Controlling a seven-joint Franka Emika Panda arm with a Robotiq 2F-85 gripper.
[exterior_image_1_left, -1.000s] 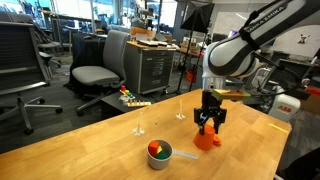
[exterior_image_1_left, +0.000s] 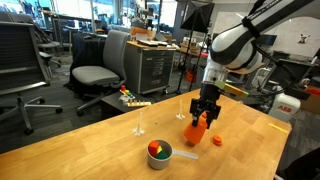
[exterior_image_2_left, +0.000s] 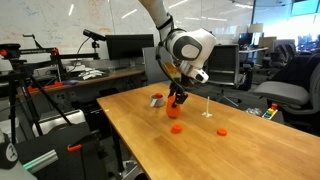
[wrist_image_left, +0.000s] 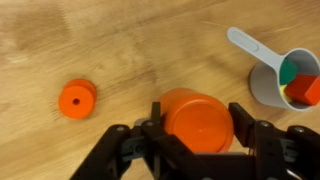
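An orange cylindrical object (wrist_image_left: 199, 124) sits between the fingers of my gripper, which is shut on it in the wrist view. Exterior view 1 shows the same orange object (exterior_image_1_left: 195, 132) below the gripper (exterior_image_1_left: 205, 112), close over the wooden table. Whether its bottom touches the table is hard to tell. A small orange disc (wrist_image_left: 77, 99) with a dark centre hole lies apart on the table, left of the gripper in the wrist view. To the right stands a metal pot (wrist_image_left: 268, 84) holding red, orange and green things, with a light-coloured handle (wrist_image_left: 254, 43).
Two thin white stands (exterior_image_1_left: 140, 122) rise from the table behind the pot. Another small orange piece (exterior_image_2_left: 222, 132) lies on the table (exterior_image_2_left: 180, 155). Office chairs (exterior_image_1_left: 98, 75) are beyond the far edge. Much of the table's left side is bare in exterior view 1.
The gripper and the orange object have shifted left, toward the pot, in exterior view 1. The small orange disc now shows clear of them on the right. The pot has stayed put.
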